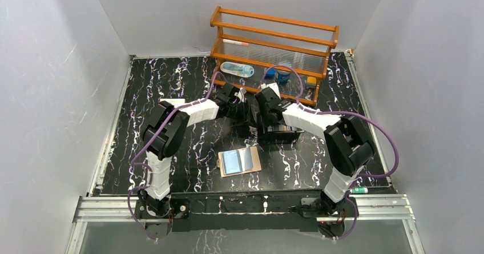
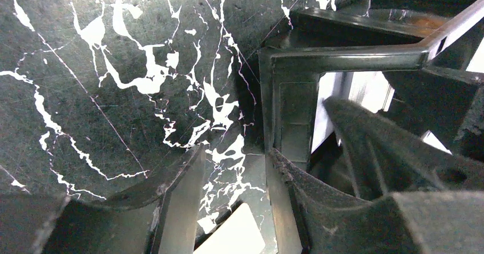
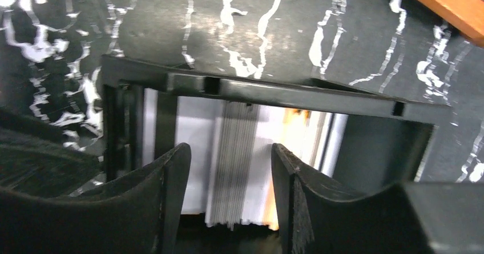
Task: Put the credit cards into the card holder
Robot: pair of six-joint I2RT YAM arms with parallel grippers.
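Observation:
A black open box [image 3: 274, 91] stands mid-table, with upright cards [image 3: 194, 151] and a grey ribbed piece [image 3: 234, 157] inside. My right gripper is part open above these contents, nothing gripped between its fingers. At the box's left end is my left gripper, also part open, its gap showing table and part of a pale flat piece; one finger overlaps the box wall [image 2: 294, 117] in view. Nearer the front lies an open tan holder [image 1: 256, 165] with a pale blue sleeve [image 1: 232, 162]. In the top view the arms partly cover the box.
Behind the grippers stands a wooden rack [image 1: 274, 20] holding a clear bottle-like item [image 1: 237, 69] and a yellow block [image 1: 311, 81]. A pale card-like piece [image 1: 173, 101] lies at the left. Both grippers are close together. The front right table has a small green-and-white stick-like item at its edge.

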